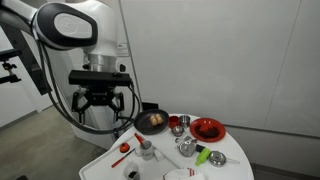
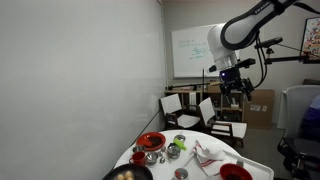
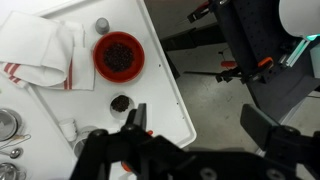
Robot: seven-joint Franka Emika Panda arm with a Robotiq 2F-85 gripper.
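My gripper (image 1: 98,108) hangs in the air at the left edge of the table, above the height of the dishes. In the wrist view the gripper stands open, its two fingers wide apart with only the tray's edge and the floor showing between them. Below lies a white tray (image 3: 172,108) holding a red bowl (image 3: 119,57) of dark bits. A small cup of dark bits (image 3: 122,103) and a white cloth with red stripes (image 3: 40,47) are there too. Part of an orange-red item shows beside the left finger.
Along the back of the table are a black pan (image 1: 151,123) with brown pieces and a red plate (image 1: 208,130). Metal pots (image 1: 187,146), a green item (image 1: 203,156) and a tomato-like red item (image 1: 125,147) lie nearer. A white wall (image 1: 220,60) stands behind the table.
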